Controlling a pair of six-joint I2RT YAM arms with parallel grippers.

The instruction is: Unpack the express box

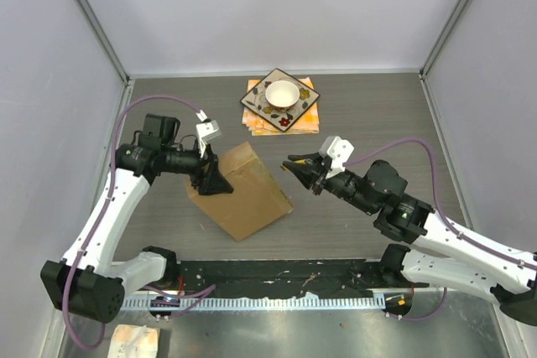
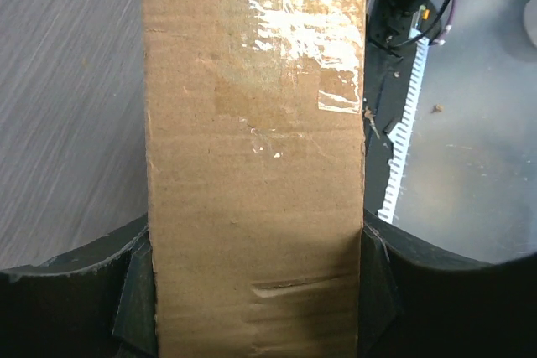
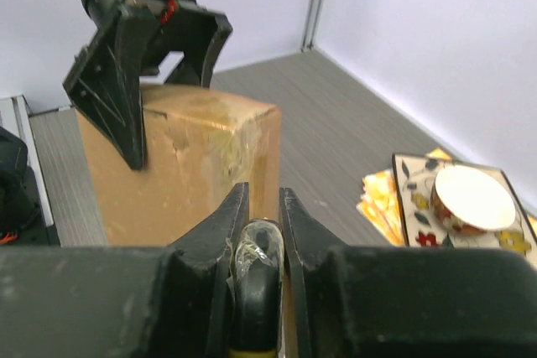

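Observation:
A cardboard box [image 1: 247, 203] with clear tape stands tilted at the table's left middle. My left gripper [image 1: 211, 182] is shut on it; in the left wrist view the box [image 2: 256, 165] fills the space between the fingers. My right gripper [image 1: 295, 170] hangs right of the box, shut on a yellow-and-black tool, likely a box cutter [image 3: 256, 299], whose handle shows between the fingers in the right wrist view.
At the back, a square patterned tray [image 1: 260, 103] with a white bowl [image 1: 282, 93] lies on an orange checked cloth [image 1: 298, 126]. The table between it and the front edge is clear on the right.

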